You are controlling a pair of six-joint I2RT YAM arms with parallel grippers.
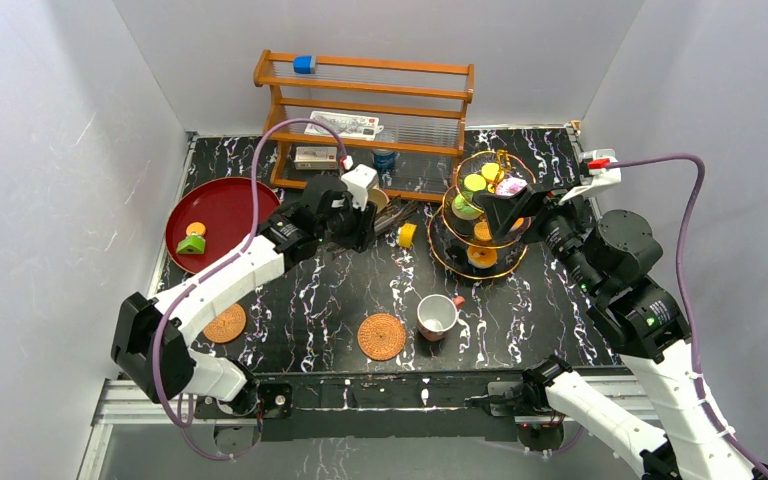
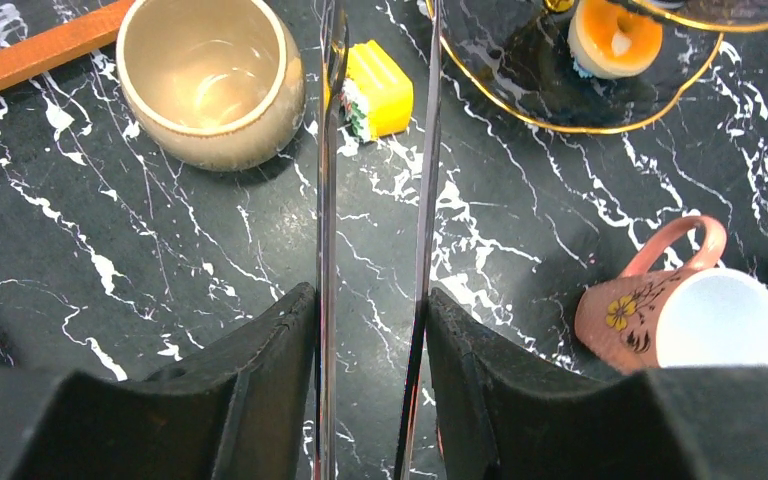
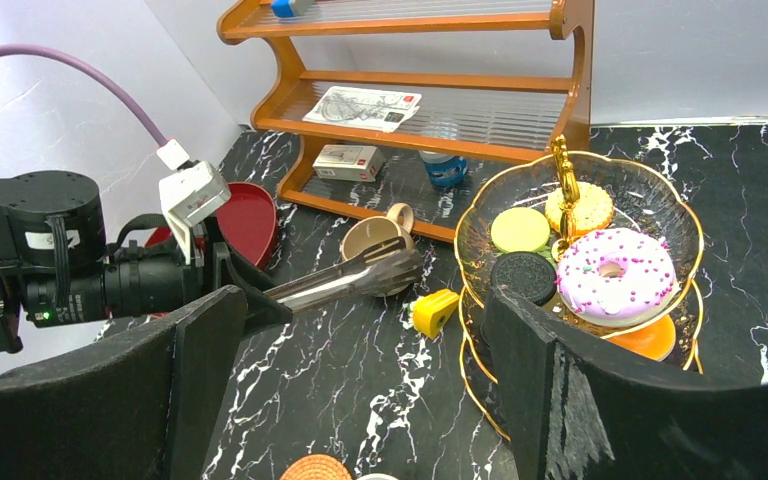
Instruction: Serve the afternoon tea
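My left gripper carries long metal tongs, seen from above between its black fingers; the tong tips point toward a yellow piece of cake (image 2: 380, 90) on the marble, beside a beige cup (image 2: 210, 90). I cannot tell whether they touch it. My right gripper stands open beside the gold-rimmed tiered stand (image 1: 460, 255), which holds a pink donut (image 3: 615, 275), a dark cookie (image 3: 522, 275) and other sweets. A pink mug (image 1: 437, 315) and woven coaster (image 1: 381, 336) are at the front. A red plate (image 1: 222, 205) with small sweets lies at the left.
A wooden rack (image 1: 365, 85) with boxes and a blue container stands at the back. A second coaster (image 1: 225, 325) is at the front left. The marble between the left coaster and the middle coaster is clear.
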